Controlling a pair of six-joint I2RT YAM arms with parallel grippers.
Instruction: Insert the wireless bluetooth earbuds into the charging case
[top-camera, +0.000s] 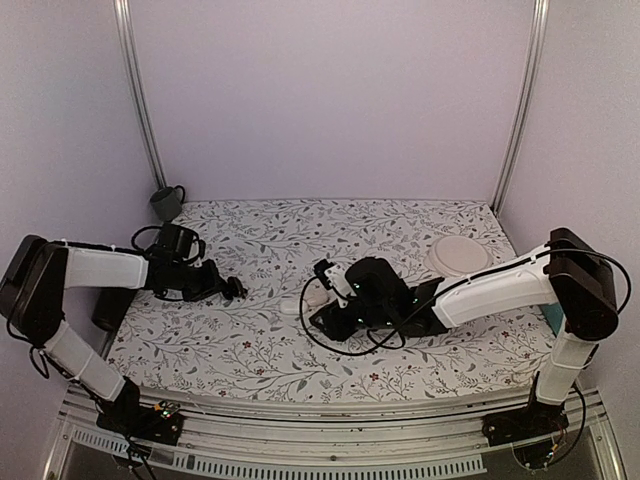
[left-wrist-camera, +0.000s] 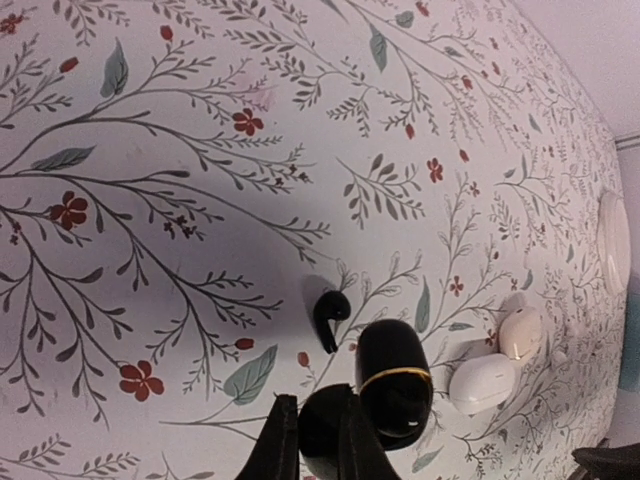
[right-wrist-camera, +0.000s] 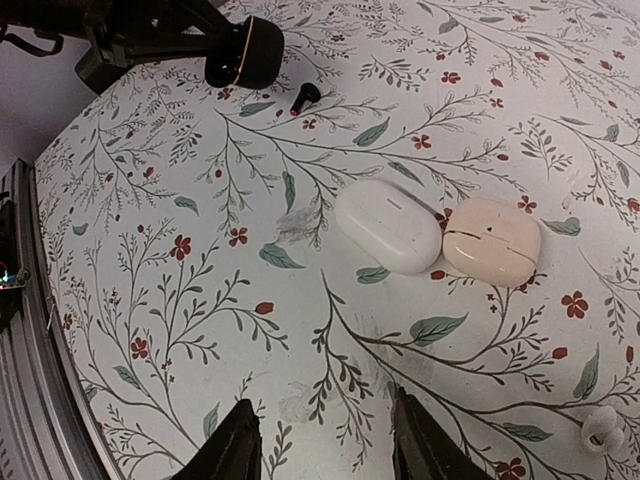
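Observation:
A black charging case (left-wrist-camera: 392, 380) with a gold band hangs at the tips of my left gripper, which is shut on it at the table's left (top-camera: 218, 285). A black earbud (left-wrist-camera: 330, 313) lies beside it on the table. A white case (right-wrist-camera: 388, 226) and a pale pink case (right-wrist-camera: 492, 242) lie side by side near the middle. My right gripper stands apart above the table in front of them, its fingers parted with nothing between. A small white piece (right-wrist-camera: 601, 430), likely an earbud, lies at the right edge of my right wrist view.
A round white lid-like object (top-camera: 460, 255) lies at the back right. A grey mug (top-camera: 166, 203) stands at the back left. The back middle of the table is clear.

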